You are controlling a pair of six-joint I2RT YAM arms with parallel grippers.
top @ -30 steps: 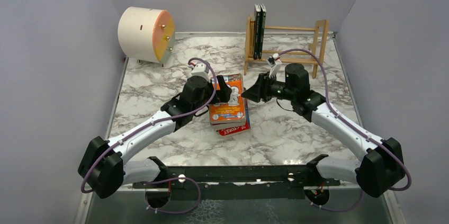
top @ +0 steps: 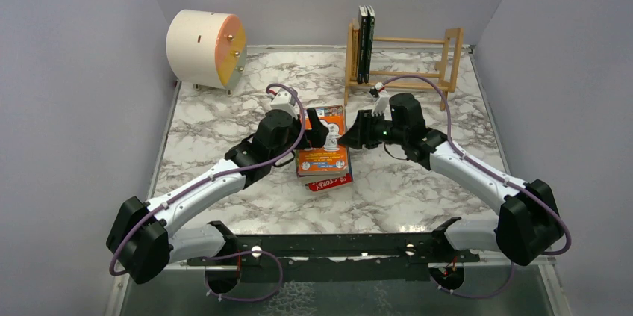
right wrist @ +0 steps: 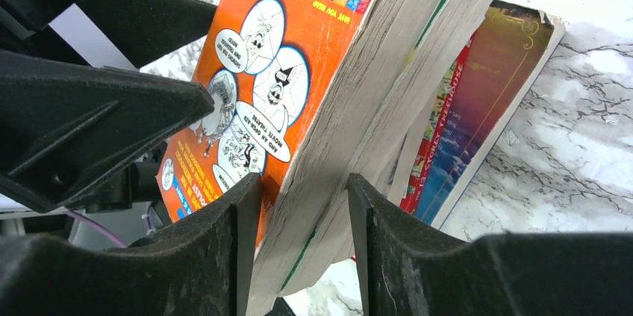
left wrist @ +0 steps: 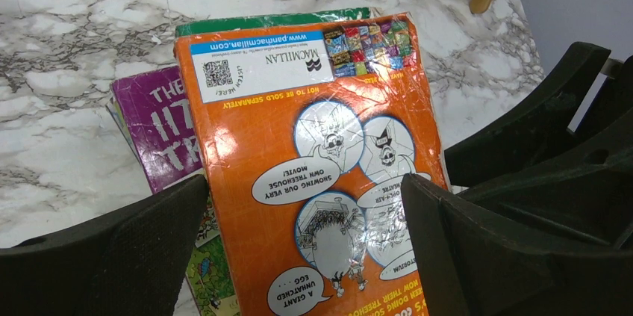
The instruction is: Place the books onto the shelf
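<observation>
In the top view an orange book (top: 327, 158) tops a small uneven pile, with a red-edged book (top: 328, 183) showing below it. A purple book (left wrist: 153, 125) pokes out under its left side in the left wrist view. My left gripper is open, its fingers spread over the orange cover. From the right, my right gripper has its fingers part open astride the thick page edges (right wrist: 347, 122) of the orange book and the green-edged one under it. Whether its fingers press on them is unclear. A blue-and-red book (right wrist: 485, 99) lies beneath, apart from these fingers.
Behind, a wooden rack (top: 407, 73) holds dark upright files (top: 365, 43) at its left end. A round white drawer cabinet (top: 198, 48) stands at back left. Both grippers are close together over the pile. Marble table is bare at either side.
The right gripper has moved slightly left to the books' right edge. The top books have barely shifted; the left arm has barely moved.
</observation>
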